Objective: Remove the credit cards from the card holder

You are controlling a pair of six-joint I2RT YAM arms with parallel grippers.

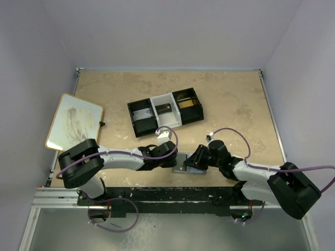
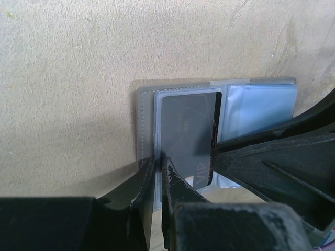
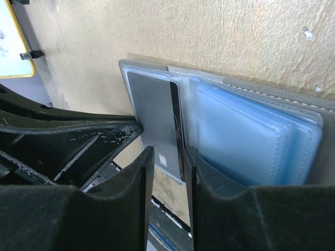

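The card holder [image 1: 178,167] lies unfolded near the table's front edge, between my two grippers. In the left wrist view a dark card [image 2: 183,128] sits in the holder's clear left pocket; a blue-tinted pocket [image 2: 260,107] adjoins it. My left gripper is at the holder's left edge, its tips nearly together; whether they pinch the edge is hidden. Over the dark card's right edge, in the right wrist view, my right gripper has its fingers apart, with the black strip of the card [image 3: 157,115] seen between them. No firm hold on the card shows.
Behind the grippers stands a tray of three compartments [image 1: 168,107], with cards in the outer two and a dark item in the middle. A white board [image 1: 75,121] rests at the left. The table [image 1: 241,104] is clear at the right rear.
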